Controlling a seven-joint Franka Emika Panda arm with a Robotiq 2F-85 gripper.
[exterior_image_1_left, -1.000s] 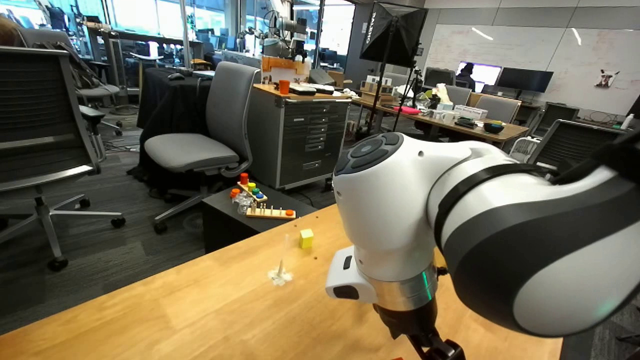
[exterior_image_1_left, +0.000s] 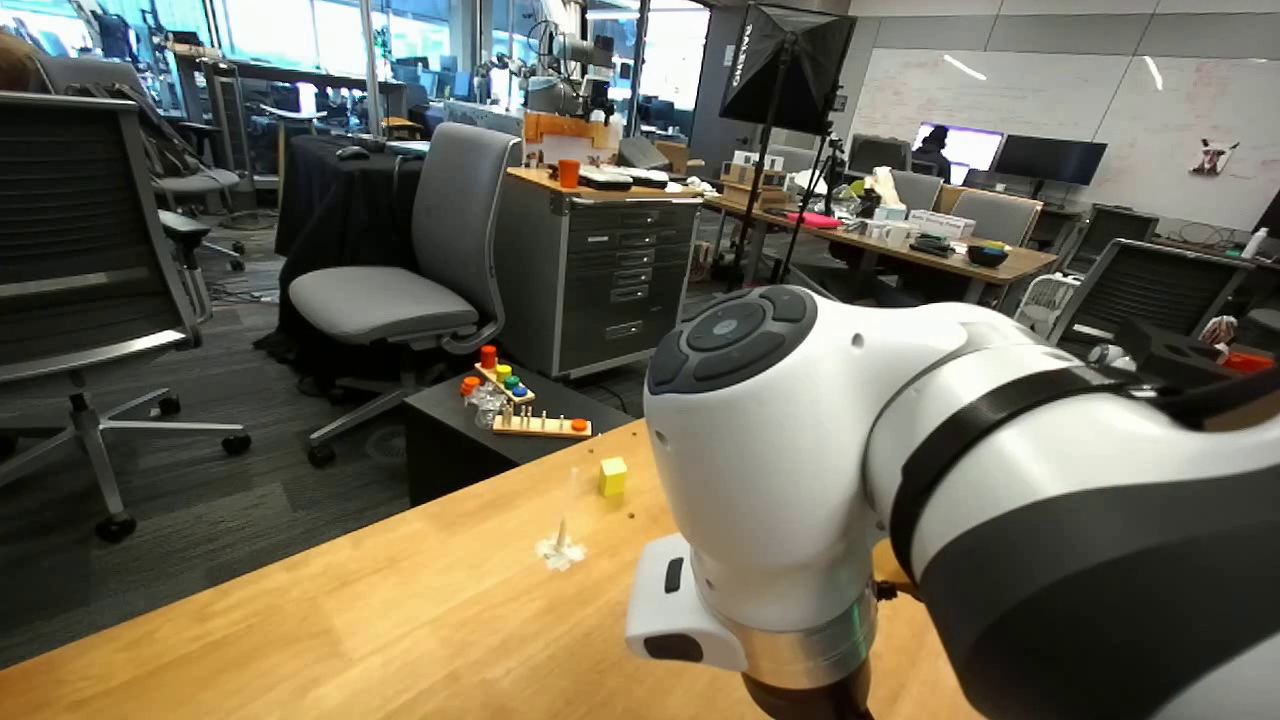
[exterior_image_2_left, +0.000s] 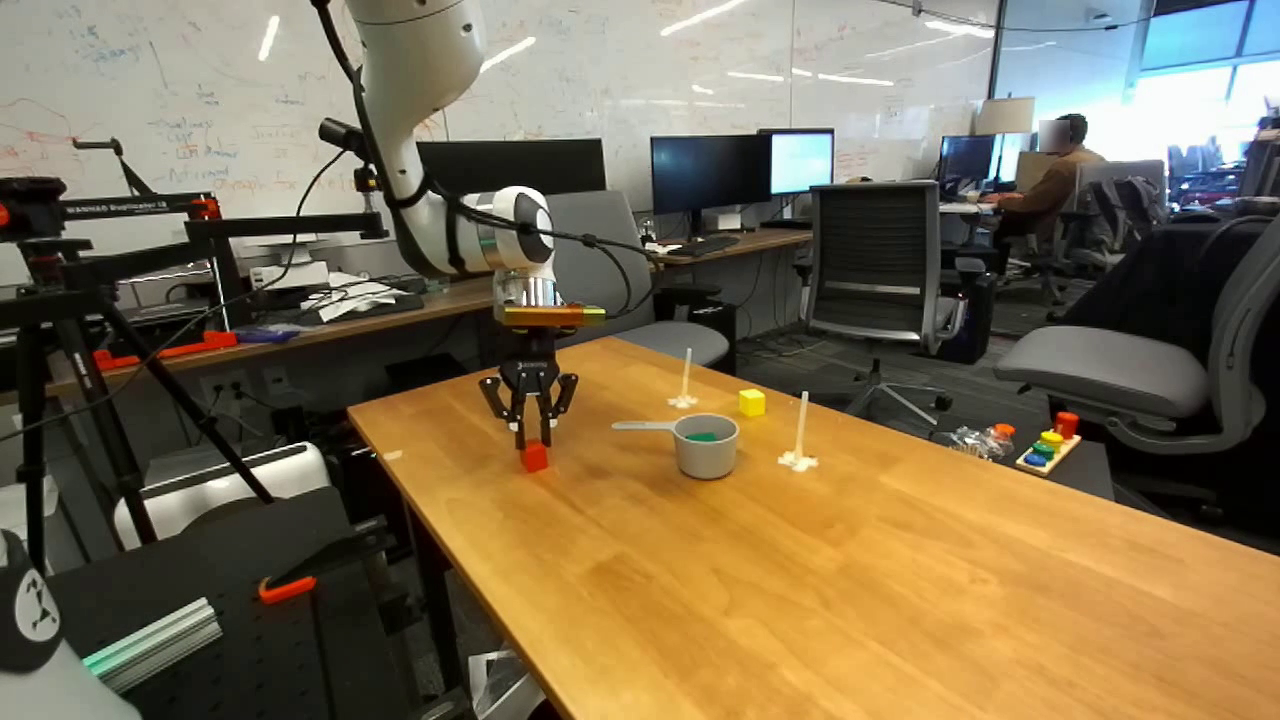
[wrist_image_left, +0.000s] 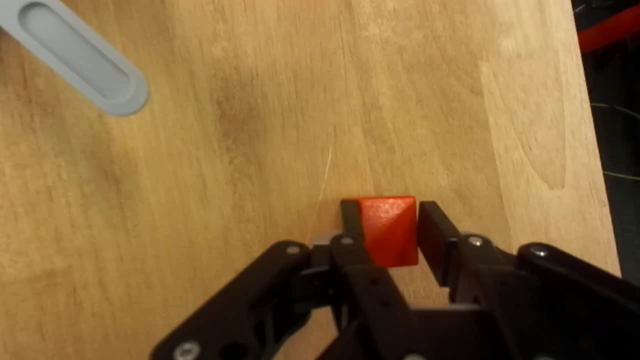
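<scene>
A small red cube (wrist_image_left: 388, 234) lies on the wooden table (exterior_image_2_left: 672, 576), near the table's edge in the wrist view. My gripper (exterior_image_2_left: 533, 439) is low over it, pointing down. In the wrist view, its black fingers (wrist_image_left: 441, 243) stand on either side of the cube, close against its sides. Whether both pads press on it cannot be told. The cube (exterior_image_2_left: 534, 457) appears to rest on the tabletop below the fingertips in exterior view 2. In exterior view 1 the fingers are out of frame.
Beside the gripper stands a grey measuring cup (exterior_image_2_left: 705, 454) with something green inside, its handle (wrist_image_left: 90, 60) towards my gripper. Two upright pegs (exterior_image_2_left: 800, 430) and a yellow cube (exterior_image_2_left: 752, 402) are farther off. The table's front is bare.
The yellow cube and peg stayed put.
</scene>
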